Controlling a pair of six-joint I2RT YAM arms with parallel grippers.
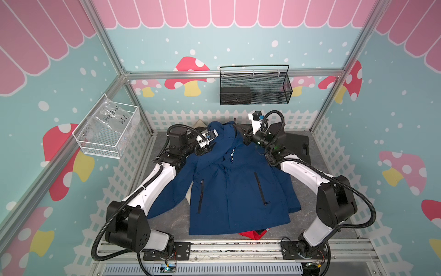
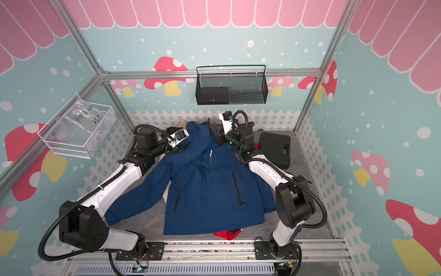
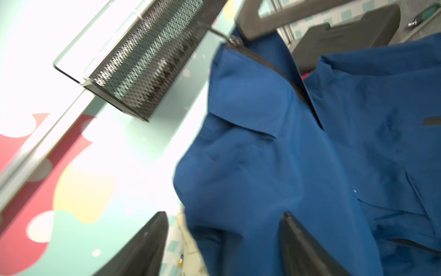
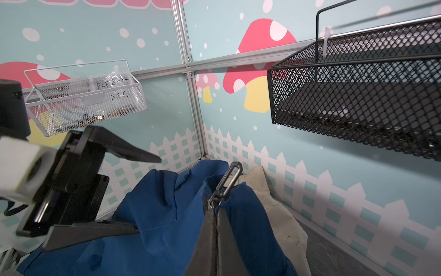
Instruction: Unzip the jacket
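A dark blue jacket [image 1: 227, 193] lies spread out, its hem toward the front. Its collar end is raised to a peak, with a metal zipper pull [image 4: 228, 180] standing at the top. My right gripper is shut at this peak, its fingertips meeting on the zipper end right below the pull. In the left wrist view, the raised collar [image 3: 250, 87] hangs from the right gripper's finger [image 3: 275, 17]. My left gripper stands open left of the collar, with no cloth visibly clamped. Its blurred fingers [image 3: 143, 246] show apart in its own view.
A black mesh basket [image 1: 255, 87] hangs on the back wall, close above the raised collar. A white wire basket [image 1: 108, 126] is on the left wall. A black case [image 1: 296, 147] lies right of the jacket; beige cloth [image 4: 280, 220] lies behind it.
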